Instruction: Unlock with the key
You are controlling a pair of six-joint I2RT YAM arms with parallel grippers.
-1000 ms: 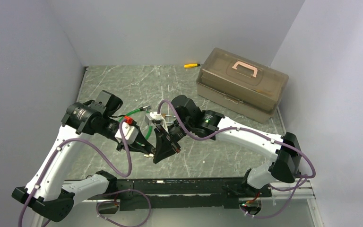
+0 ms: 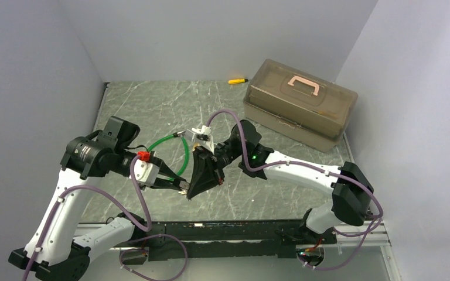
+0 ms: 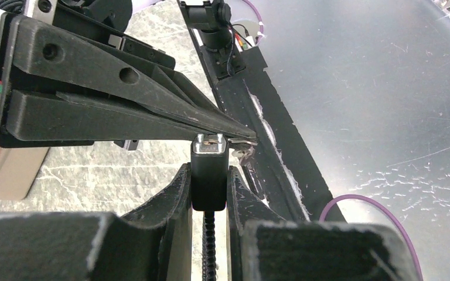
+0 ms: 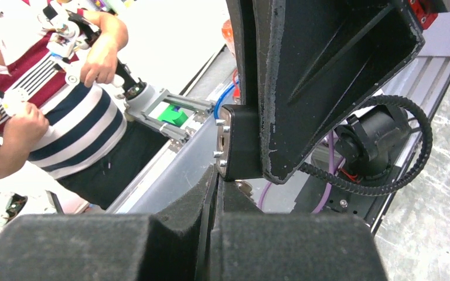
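Observation:
The left gripper closes on both sides of a black lock body (image 3: pixel 208 175) whose metal end carries four small pins. A dark braided cable (image 3: pixel 209 246) leaves its other end. My right gripper is shut, its tips close to the lock's metal face (image 4: pixel 224 143). Across the left wrist view, the right fingers (image 3: pixel 123 99) reach to just beyond the lock. Small metal pieces, perhaps keys (image 3: pixel 243 153), show by those tips; I cannot tell whether they are held. In the top view both grippers meet over the front of the table. Whether a key is in the lock is hidden.
A green cable loop (image 2: pixel 186 158) lies behind the grippers. The brown toolbox (image 2: pixel 299 105) occupies the back right, with a yellow-handled tool (image 2: pixel 237 81) beside it. A dark rail (image 2: pixel 234 229) borders the table's front. Bare marble surface is free at front right and back left.
The left arm's wrist has shifted left in the top view. My right gripper has moved slightly left and tilted, its tips staying close to the left gripper's.

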